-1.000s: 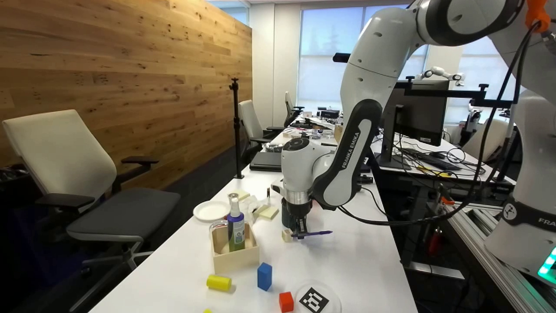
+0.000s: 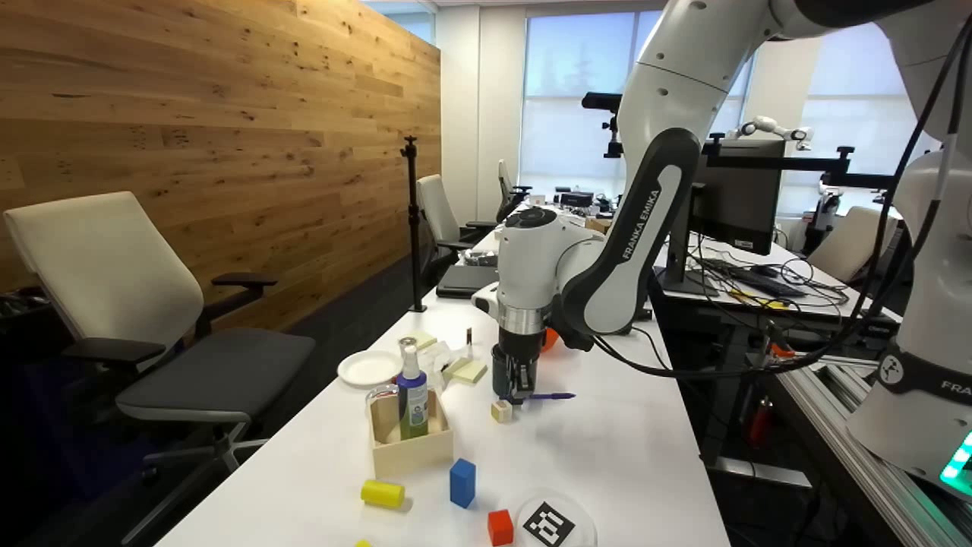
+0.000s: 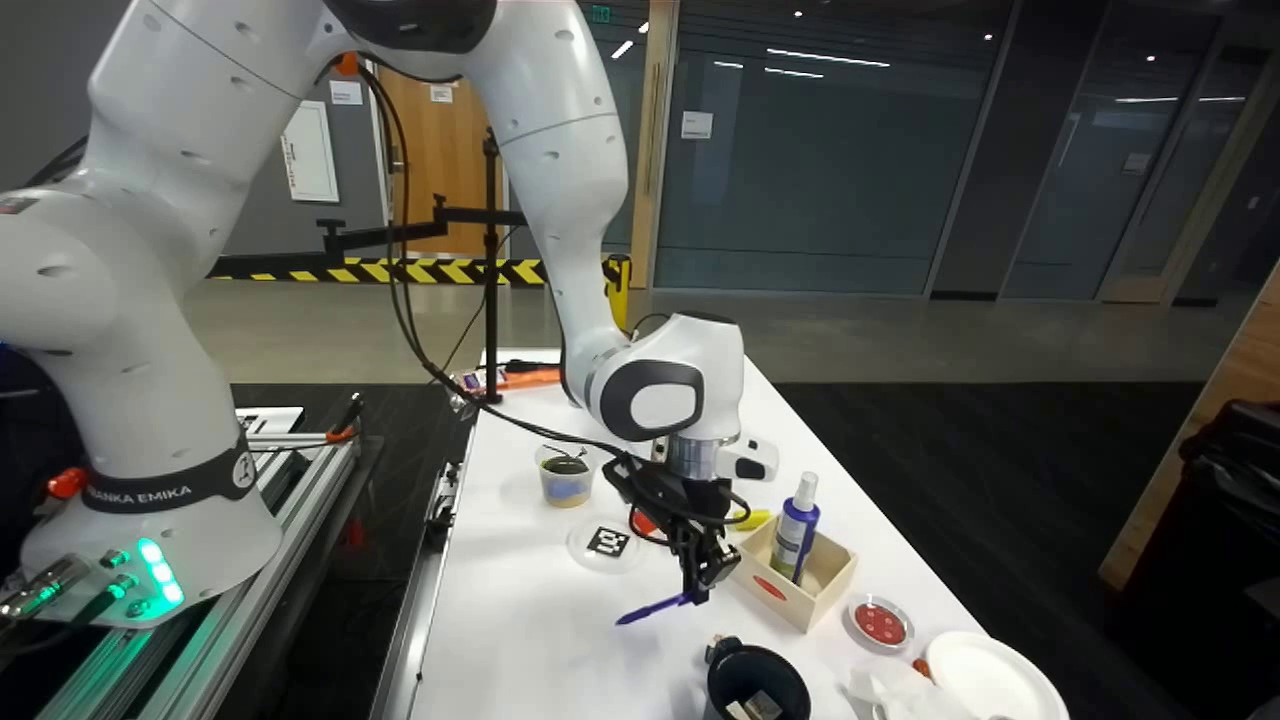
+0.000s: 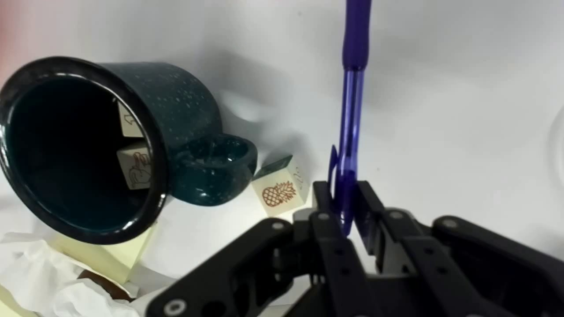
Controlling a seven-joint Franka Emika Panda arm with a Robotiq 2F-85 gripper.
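Observation:
A purple pen (image 4: pixel 354 105) is pinched in my gripper, which is shut on it near the clip end. Its other end sticks out past the fingers, and in exterior view 2 the pen (image 3: pixel 651 610) appears held clear of the table. Left of the gripper in the wrist view is a dark green speckled mug (image 4: pixel 179 100), with picture cubes (image 4: pixel 138 168) inside. Close to the mug's handle, a loose cube with a pineapple drawing (image 4: pixel 279 193) rests on the table. Exterior view 1 has the gripper (image 2: pixel 515 393) in front of the mug, partly hiding it.
A wooden box (image 2: pixel 414 456) holds a spray bottle (image 2: pixel 412 396). Nearby are a blue block (image 2: pixel 462 483), a yellow cylinder (image 2: pixel 383 494) and a red cube (image 2: pixel 500 528). A white plate (image 2: pixel 369 368) lies behind the box. Table right of the pen is clear.
Over the last second my gripper has risen and moved slightly back, away from exterior view 1, carrying the pen with it. The table objects stay put.

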